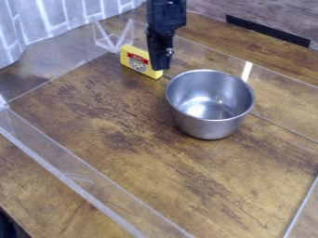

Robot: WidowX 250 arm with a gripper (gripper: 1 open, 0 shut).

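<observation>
My black gripper (163,58) hangs at the top centre, shut, just to the right of and over a yellow box (140,62) with a red label. Whether it touches the box is unclear. A steel bowl (209,112) stands on the wooden table right of centre, below and to the right of the gripper.
The wooden table (112,149) is clear at the front and left. Clear plastic edges run along the left and back. A pale curtain-like sheet (44,28) is at the back left.
</observation>
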